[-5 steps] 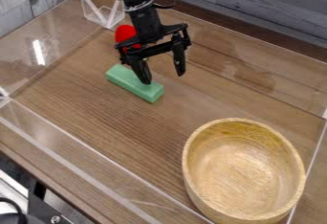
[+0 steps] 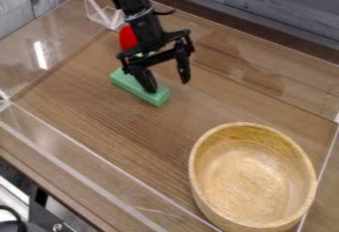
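The black arm comes down from the top of the view, its gripper (image 2: 163,70) open, with its fingers pointing down over and beside a green block (image 2: 153,94). The block lies slanted on the wooden table. A red object (image 2: 127,38) sits behind the arm, partly hidden by it. Whether the fingertips touch the block is hard to tell.
A large tan bowl (image 2: 252,137) fills the lower right. The table's middle right and left parts are clear. Clear plastic pieces are at the left edge and top left, and a wall edge runs along the back.
The gripper has come slightly forward and down over the green block since about a second ago. The block and bowl look unmoved.
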